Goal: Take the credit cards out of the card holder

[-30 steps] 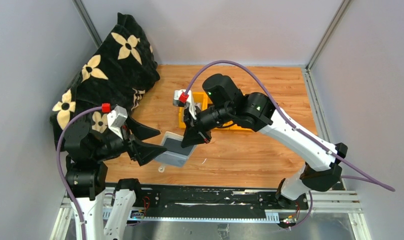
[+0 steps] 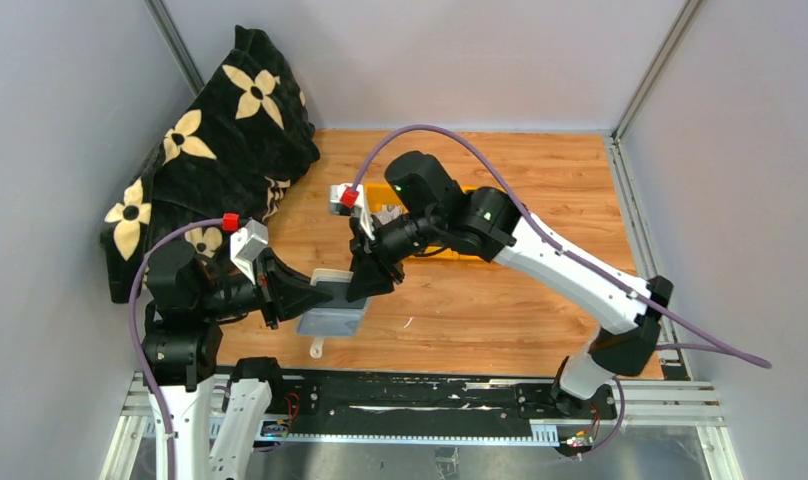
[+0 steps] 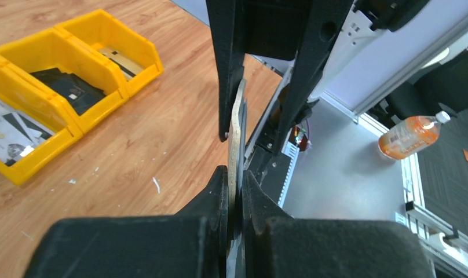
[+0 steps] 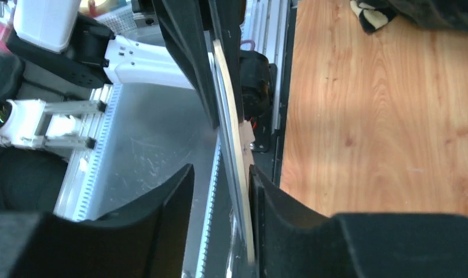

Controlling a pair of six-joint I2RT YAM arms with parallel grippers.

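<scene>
The card holder (image 2: 330, 318), a thin grey-blue sleeve with a pale edge and a tab, hangs between both grippers at the centre-left of the top view. My left gripper is shut on it; it appears edge-on between those fingers, with cards not distinguishable. My right gripper is part open around the holder (image 4: 234, 162), its right finger at or very near the holder's pale side, a gap on the other side.
Yellow bins (image 3: 75, 124) holding dark and white flat items stand behind the holder. A black flowered cushion (image 2: 230, 130) fills the back left. The wooden table (image 2: 500, 310) is clear at right of centre.
My left gripper has moved right onto the holder and shut on it. My right gripper has shifted left with the holder and loosened around it.
</scene>
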